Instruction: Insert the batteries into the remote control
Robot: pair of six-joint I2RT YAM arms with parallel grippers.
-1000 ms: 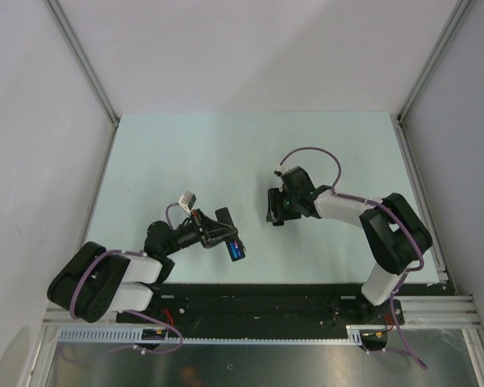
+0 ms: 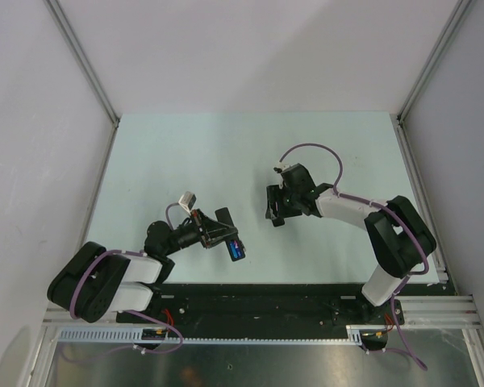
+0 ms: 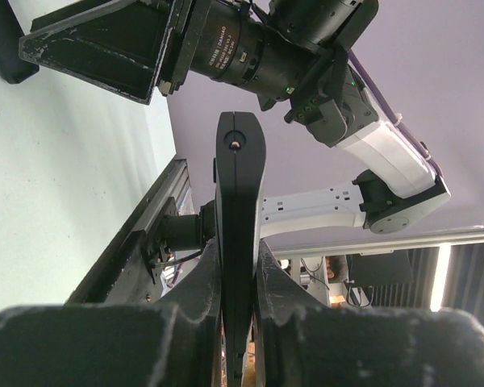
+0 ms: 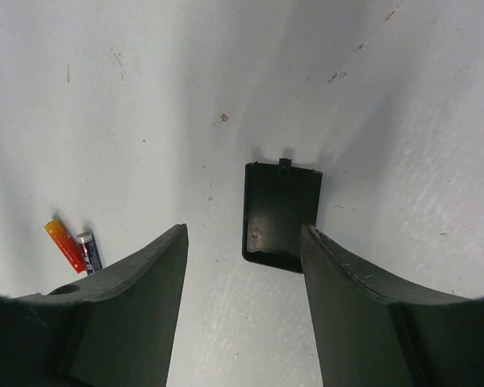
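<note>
My left gripper is shut on the black remote (image 3: 239, 169), which fills the middle of the left wrist view; from above, the remote (image 2: 234, 246) shows a blue patch at its lower end. My right gripper is open above a black battery cover (image 4: 282, 210) lying on the table. Left of the cover in the right wrist view lie an orange battery (image 4: 63, 242) and a silver-and-black battery (image 4: 91, 254), side by side.
The pale table (image 2: 185, 145) is clear across the back. Its dark front edge (image 2: 258, 294) runs below both arms. In the left wrist view a dark object (image 3: 4, 40) lies at the upper left.
My right arm has shifted very slightly over the last second, around the battery cover. The left arm and the remote have not visibly moved.
</note>
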